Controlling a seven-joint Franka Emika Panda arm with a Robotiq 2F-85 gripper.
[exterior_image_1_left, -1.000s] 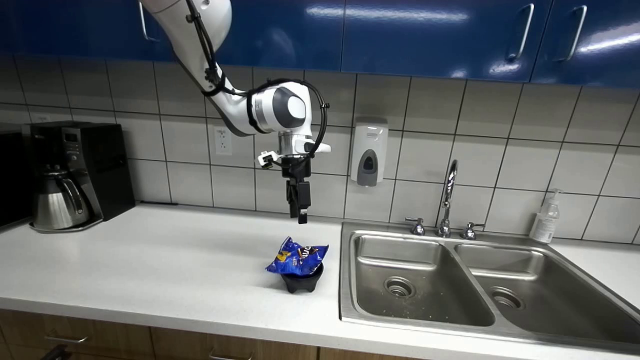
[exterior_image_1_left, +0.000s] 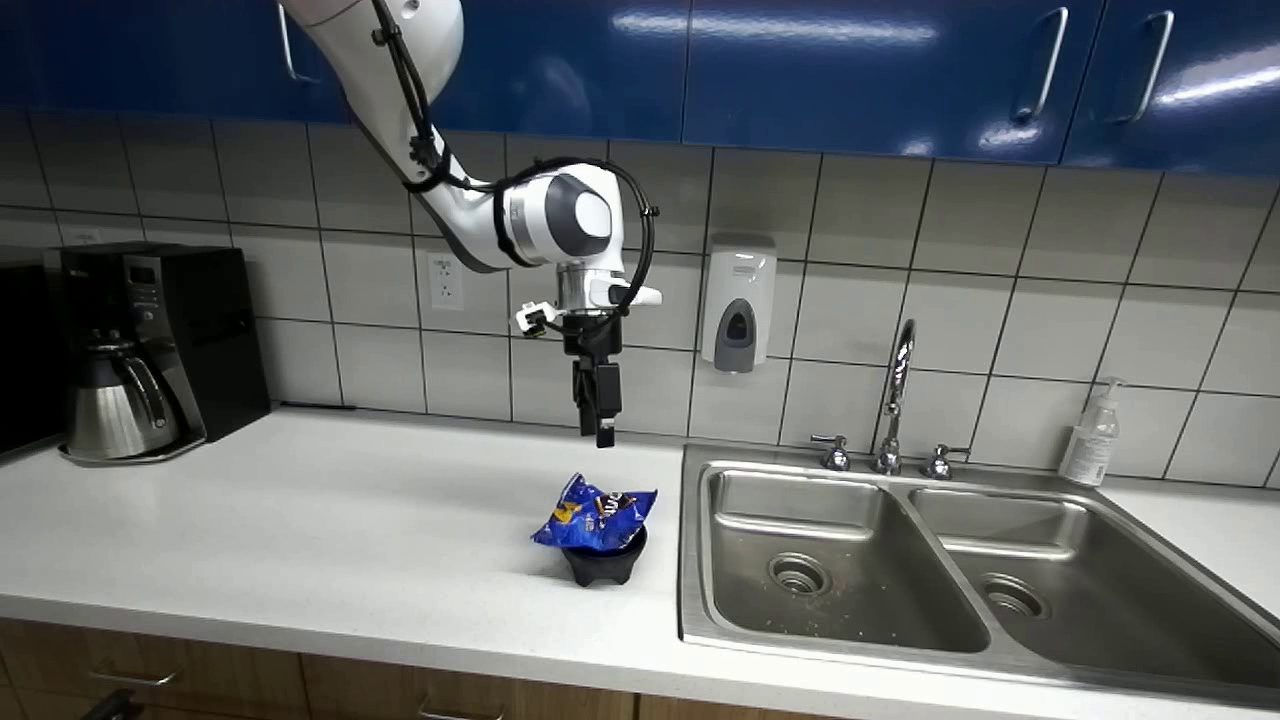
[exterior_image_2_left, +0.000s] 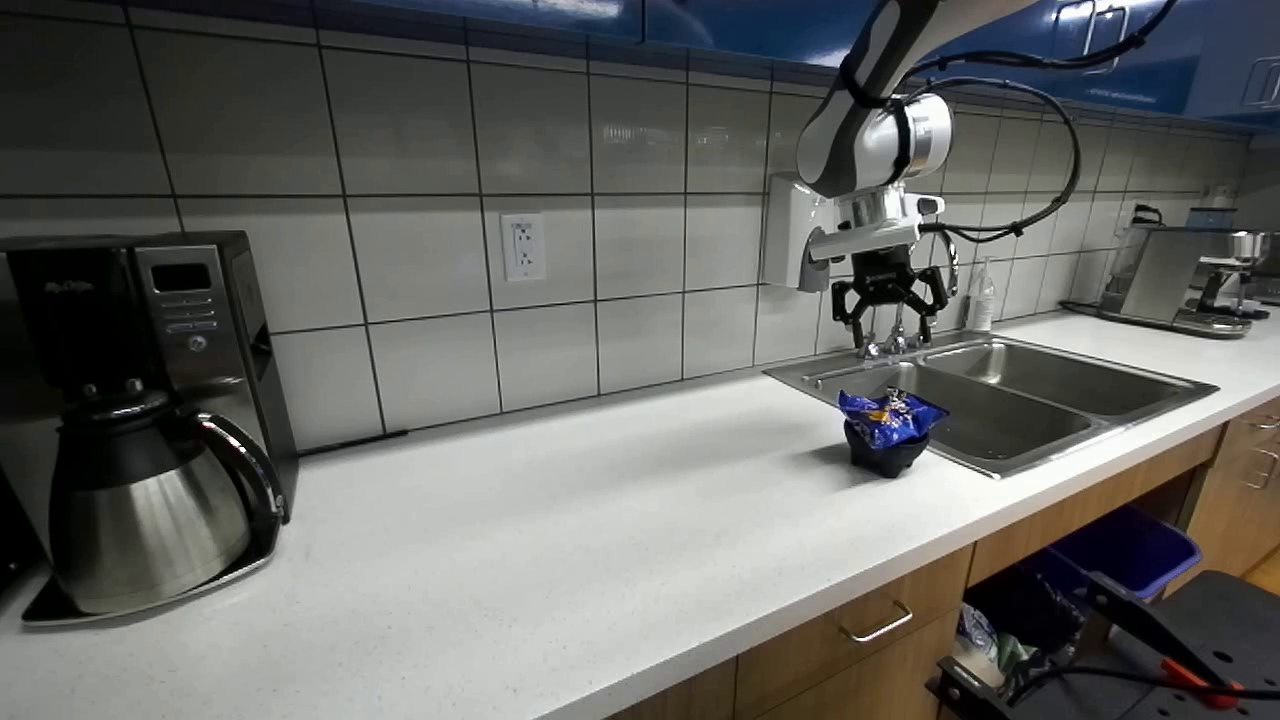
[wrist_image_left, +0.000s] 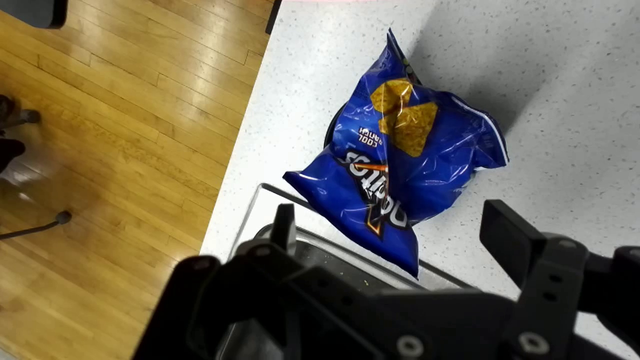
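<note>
A blue Doritos chip bag (exterior_image_1_left: 596, 514) rests on top of a small black bowl (exterior_image_1_left: 603, 564), covering most of its opening. From the side the same bag (exterior_image_2_left: 889, 418) pokes above the rim of the bowl (exterior_image_2_left: 885, 454). My gripper (exterior_image_2_left: 890, 341) hangs in the air above and behind them, its two fingers spread wide and nothing between them. In the wrist view the bag (wrist_image_left: 387, 162) lies ahead of the open fingers, untouched, and hides nearly all of the bowl.
Right of the bowl is a steel double sink (exterior_image_1_left: 699, 564) with a faucet (exterior_image_1_left: 895, 396). A coffee maker (exterior_image_1_left: 192, 336) stands far left. A soap dispenser (exterior_image_1_left: 738, 302) hangs on the tiled wall. The counter (exterior_image_1_left: 360, 516) left of the bowl is clear.
</note>
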